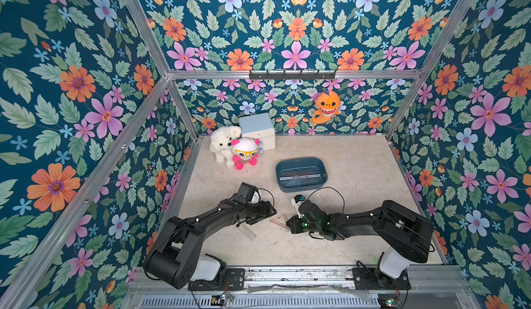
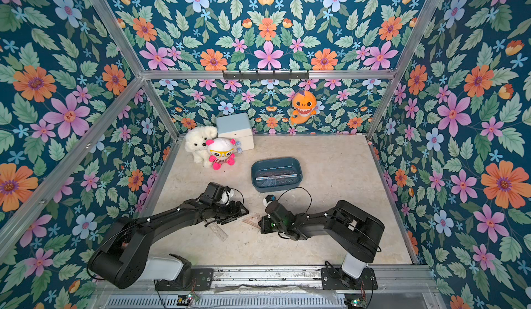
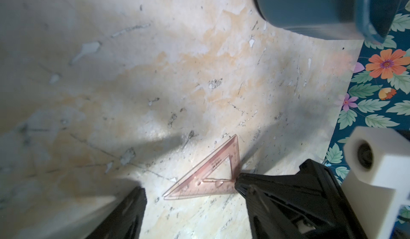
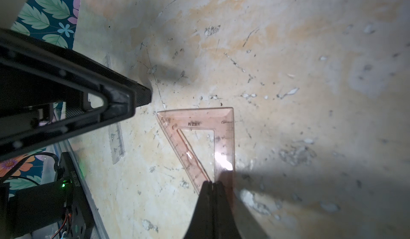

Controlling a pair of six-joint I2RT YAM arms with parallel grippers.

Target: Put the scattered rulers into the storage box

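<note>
A pink transparent set square [image 1: 279, 220] lies flat in the middle of the table. My right gripper is shut, its tips over one corner of the set square [image 4: 224, 140]; whether anything is between them is hidden. My left gripper stands open above the same set square [image 3: 183, 189], nothing seen held. A clear straight ruler [image 4: 116, 142] lies near the left arm, also seen below it in the top views. The blue storage box [image 1: 301, 184] sits behind the grippers with transparent items inside.
A white dog plush [image 1: 223, 143], a pink-and-white plush [image 1: 244, 162] and a lidded light-blue box [image 1: 257, 122] stand at the back left. An orange shark [image 1: 326, 104] is at the back wall. The right rear of the table is clear.
</note>
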